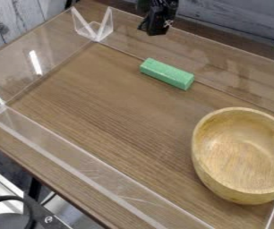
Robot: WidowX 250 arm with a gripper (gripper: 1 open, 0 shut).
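My black gripper [154, 21] is at the top centre, partly out of frame, raised above and behind a green block [167, 73] that lies on the wooden table. The gripper is small and dark here; it appears open, with nothing visible between its fingers.
A wooden bowl [240, 154] stands at the right. A clear angular plastic piece [93, 27] is at the back left. Clear edging [77, 181] runs along the left and front sides. The middle and left of the table are free.
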